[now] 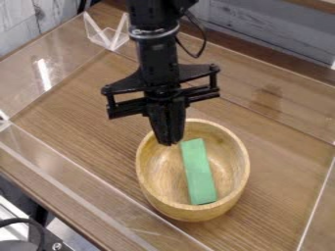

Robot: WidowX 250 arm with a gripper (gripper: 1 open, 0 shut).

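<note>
The black gripper [167, 129] hangs from the upper middle over the back left part of a tan oval bowl [155, 191], its narrow tip pointing down with nothing seen between its fingers. A green rectangular object [199, 172] lies in the right half of the bowl, apart from the gripper's tip.
The wooden table [78, 118] is bare to the left and right of the bowl. A clear plastic piece stands at the back left, a black cable lies at the lower left, and walls border the table at the back.
</note>
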